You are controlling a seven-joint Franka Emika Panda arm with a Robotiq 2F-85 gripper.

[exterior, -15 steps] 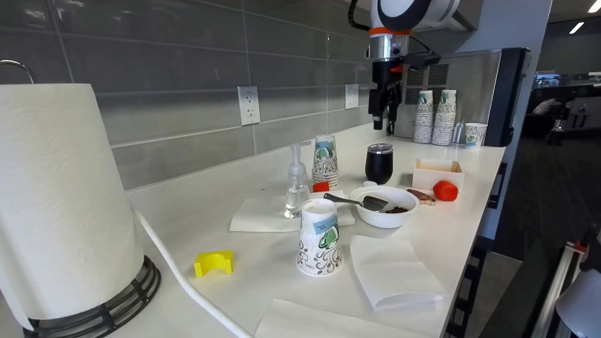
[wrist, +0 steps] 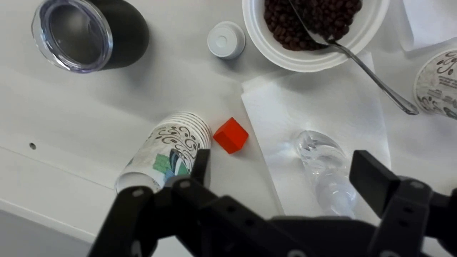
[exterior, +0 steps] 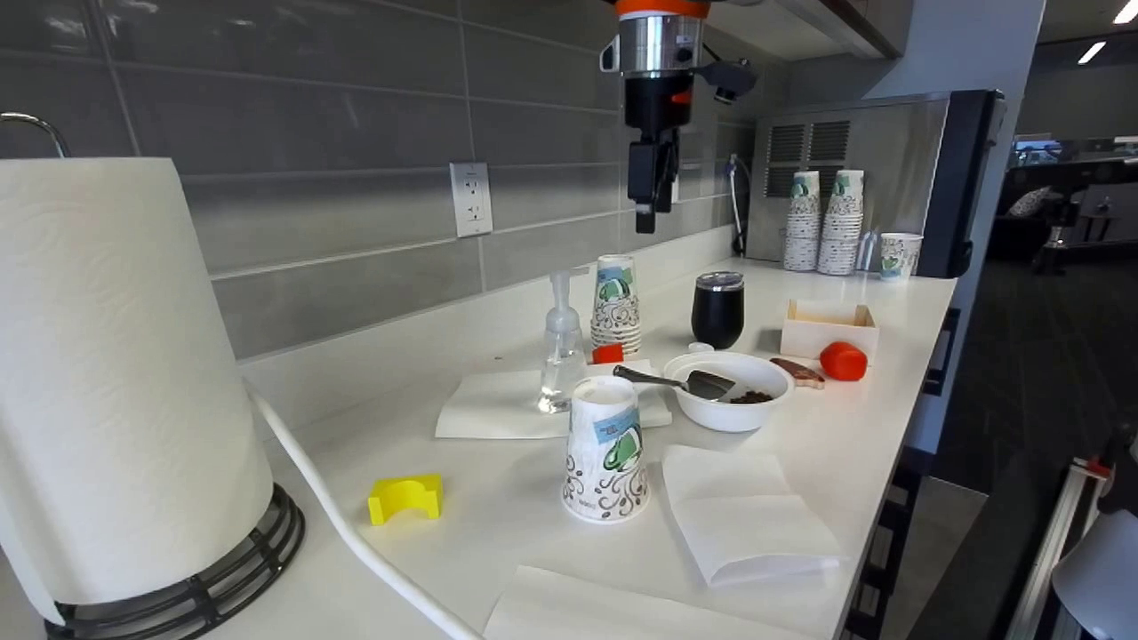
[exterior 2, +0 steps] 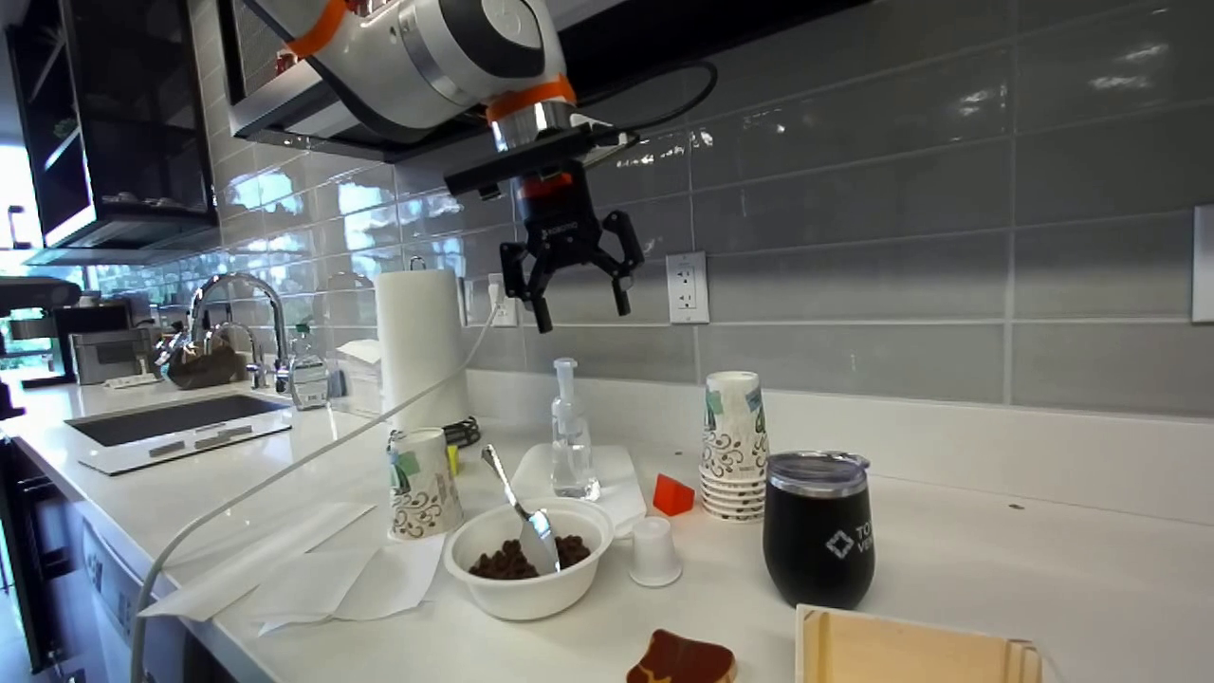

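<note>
My gripper [exterior 2: 582, 321] hangs open and empty, high above the counter. In the wrist view its black fingers [wrist: 371, 182] stand wide apart. Below it are a clear pump bottle [wrist: 325, 171] lying within the span of the fingers in that view, a red block [wrist: 231, 135], and an upside-down stack of paper cups [wrist: 171, 150]. Farther off sits a white bowl [exterior 2: 518, 596] of brown beans with a metal spoon [exterior 2: 537, 535] resting in it. Beside the bowl stands a small white cup [exterior 2: 654, 552]. The pump bottle stands upright on a paper napkin [exterior: 485, 409].
A black tumbler [exterior: 717, 309], a wooden box [exterior: 828, 336] and a red round object [exterior: 843, 361] occupy the far side. Nearer are another upturned paper cup [exterior: 605, 459], a yellow block [exterior: 405, 497] and a paper towel roll [exterior: 117, 373]. A white cable [exterior: 341, 523] crosses the counter.
In exterior view 1 the arm has moved left and a little upward, from near the tumbler to above the cup stack. The objects on the counter have stayed put.
</note>
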